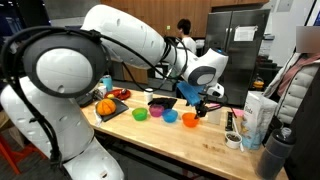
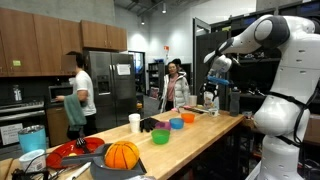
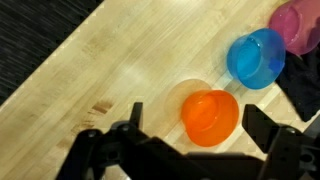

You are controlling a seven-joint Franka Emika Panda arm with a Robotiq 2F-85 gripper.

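An orange bowl (image 3: 210, 117) sits on the wooden table, seen from above between the fingers in the wrist view. My gripper is open, its fingers spread apart on either side of the bowl in that view, with nothing held. In exterior view 1 the gripper (image 1: 211, 103) hangs above the table, to the right of the orange bowl (image 1: 190, 120). A blue bowl (image 3: 257, 60) stands beside the orange one, and a pink bowl (image 3: 297, 22) lies past it, cut by the frame edge. The green bowl (image 1: 140, 114) is farther left.
A black cloth (image 3: 303, 82) lies near the bowls. An orange pumpkin-like object (image 1: 105, 107) and a white cup (image 2: 134, 122) stand on the table. A carton (image 1: 258, 117) and a dark canister (image 1: 275, 153) crowd the right end. The table's front middle is clear.
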